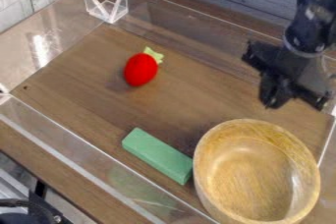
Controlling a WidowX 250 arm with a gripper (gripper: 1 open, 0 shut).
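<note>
My gripper (276,79) hangs at the upper right of the camera view, blurred, above bare table behind a large yellow bowl (256,174); whether it is open or shut I cannot tell. A red tomato-like object (141,71) with a pale green top lies left of centre, apart from the gripper. A green block (156,155) lies at the lower middle, left of the bowl.
The wooden table (85,105) has free room at left and centre. Clear plastic walls run along its back and near left edges, with a small clear piece (105,4) at the back left corner.
</note>
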